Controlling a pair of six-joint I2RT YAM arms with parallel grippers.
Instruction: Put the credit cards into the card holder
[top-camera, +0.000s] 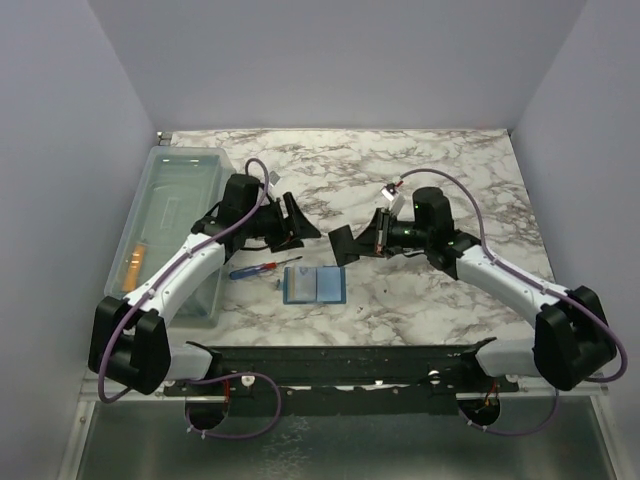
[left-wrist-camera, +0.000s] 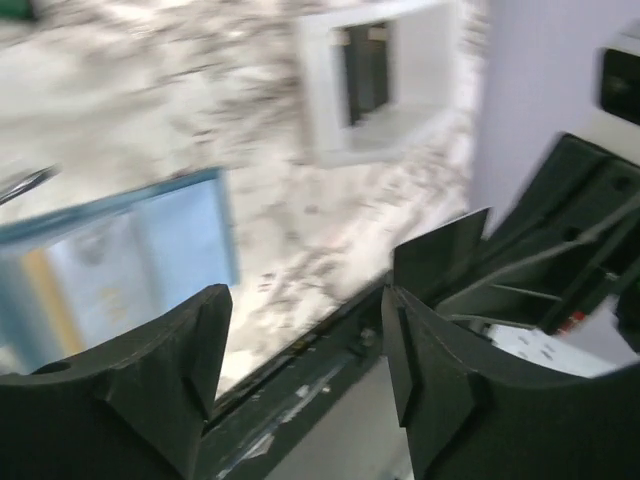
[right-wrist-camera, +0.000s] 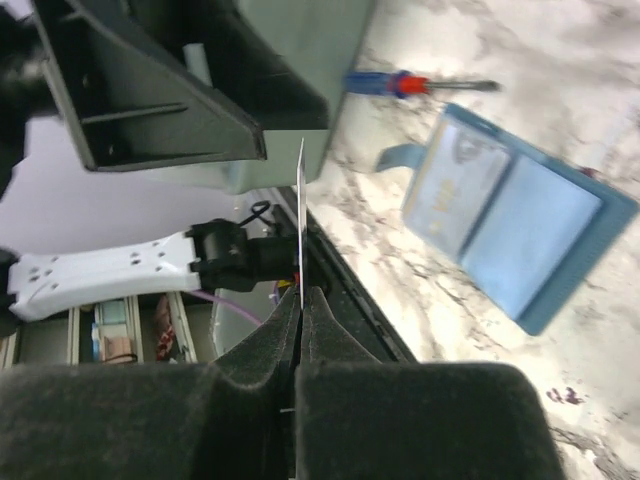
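My right gripper is shut on a dark card, which appears edge-on in the right wrist view. My left gripper stands open and empty, left of that card. Below them lies an open blue card wallet with two light inner panels side by side. In the left wrist view, a white holder with dark contents stands beyond the card wallet; the right arm mostly hides it from above.
A large clear bin stands along the left side, with a screwdriver between it and the blue card wallet. The back and right of the marble surface are largely clear.
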